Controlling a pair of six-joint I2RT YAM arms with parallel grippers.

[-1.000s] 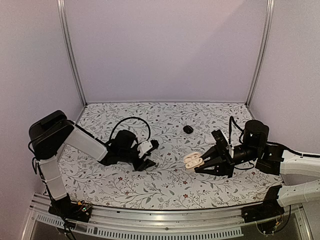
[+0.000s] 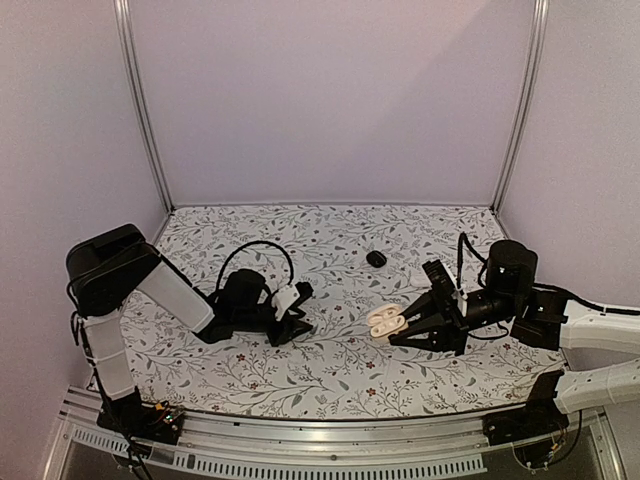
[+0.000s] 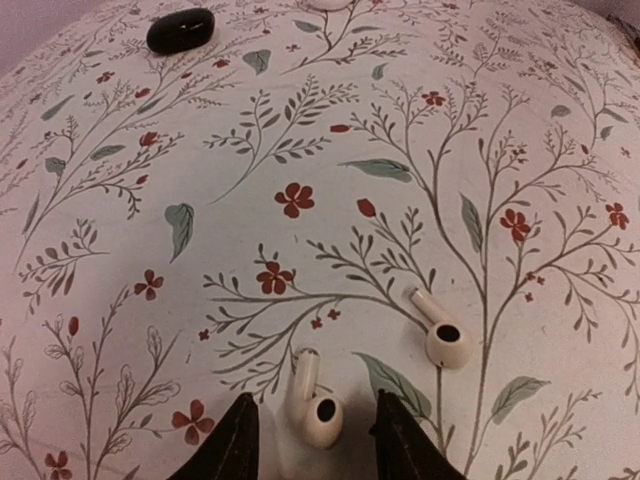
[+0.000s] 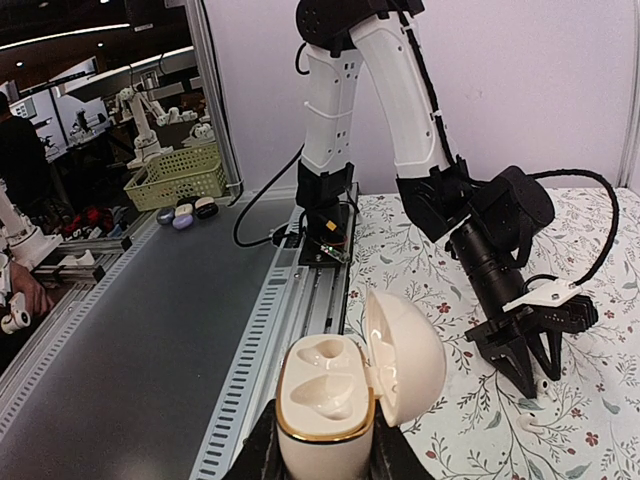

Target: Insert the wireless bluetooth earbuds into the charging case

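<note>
My left gripper is low over the table, its fingers apart on either side of a white earbud (image 3: pixel 322 420), not closed on it. A second earbud (image 3: pixel 448 343) lies to its right and farther off. My right gripper is shut on the open white charging case (image 4: pixel 325 385), held up with its lid raised and two empty wells showing. In the top view the case (image 2: pixel 386 322) is at the right middle, and the left arm hides the earbuds.
A small black object (image 2: pixel 376 259) lies at the back middle of the patterned table (image 2: pixel 320 380). The centre and back of the table are mostly clear. Pale walls stand at the back and sides.
My left gripper has shifted slightly in the top view, lately a little down and leftward. The right arm and the case have not moved.
</note>
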